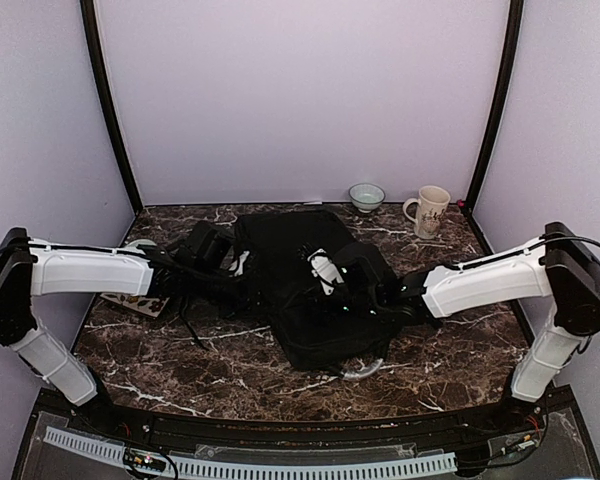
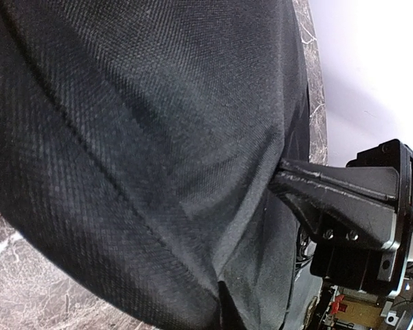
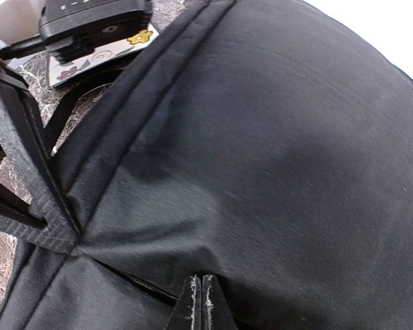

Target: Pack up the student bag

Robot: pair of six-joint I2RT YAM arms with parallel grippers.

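A black fabric bag (image 1: pixel 290 240) lies across the middle of the table, filling most of both wrist views. My left gripper (image 1: pixel 255 290) is at the bag's left part; in the left wrist view its fingertips are pressed into the folds, shut on the fabric. My right gripper is shut at a zipper seam (image 3: pixel 138 282) on the bag, its fingertips together, with nothing clearly between them. The inside of the bag is hidden.
A flower-patterned case (image 1: pixel 130 300) lies at the left, partly under the left arm. A small bowl (image 1: pixel 366 196) and a mug (image 1: pixel 430 212) stand at the back right. Bare marble lies along the front.
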